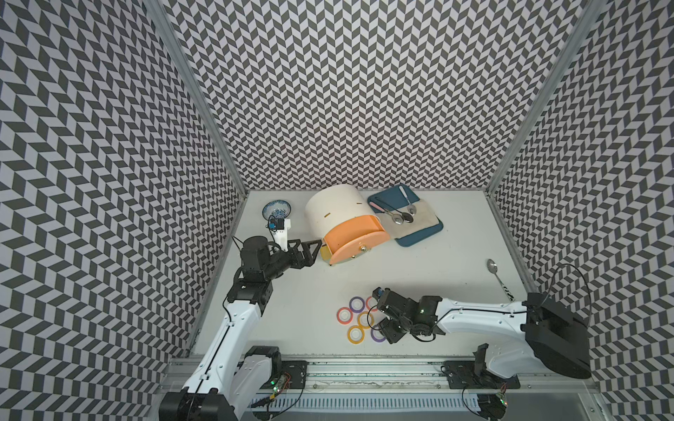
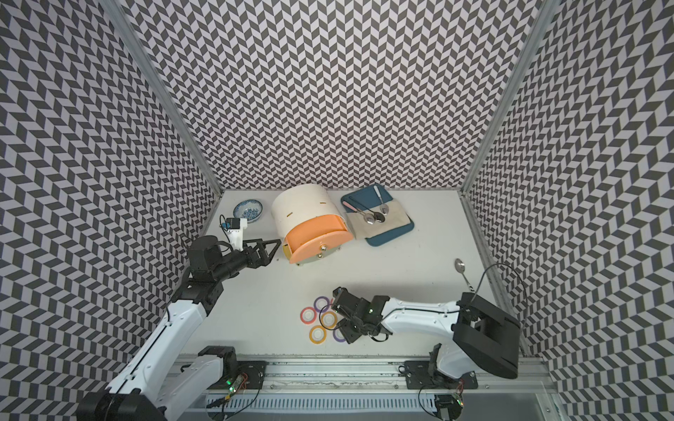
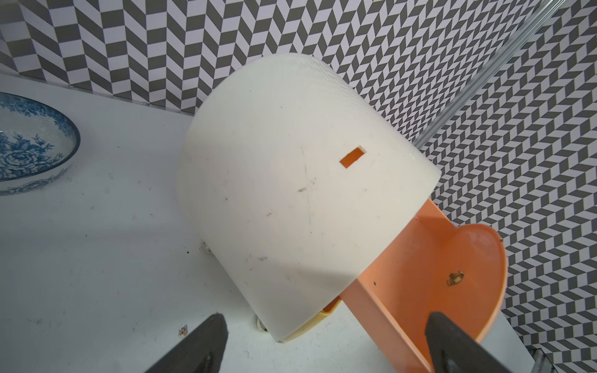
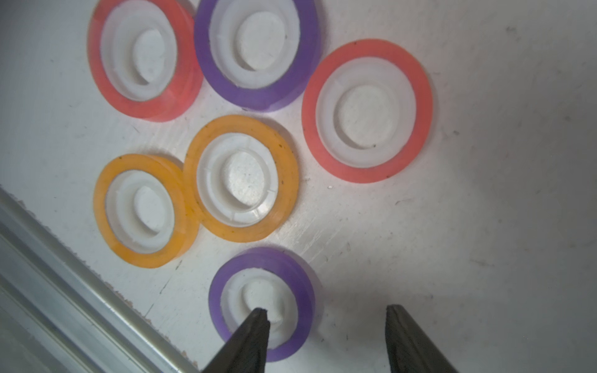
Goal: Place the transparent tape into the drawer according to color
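Several tape rolls lie flat on the table: a red roll (image 4: 367, 168), another red roll (image 4: 180, 93), a purple roll (image 4: 311, 56), two orange rolls (image 4: 286, 180) and a lower purple roll (image 4: 303, 304). My right gripper hovers low over the rolls with its fingers part open; the left finger (image 4: 252, 345) overlaps the lower purple roll, and nothing is held. The white round-topped cabinet (image 3: 298, 174) has its orange drawer (image 3: 404, 273) pulled out, empty where visible. My left gripper stands open beside the cabinet, one fingertip in front of the drawer.
A blue-patterned bowl (image 1: 276, 209) sits at the back left. Right of the cabinet, a blue and beige mat (image 1: 421, 228) carries several utensils. A lone spoon (image 1: 500, 279) lies near the right edge. The table's centre is clear.
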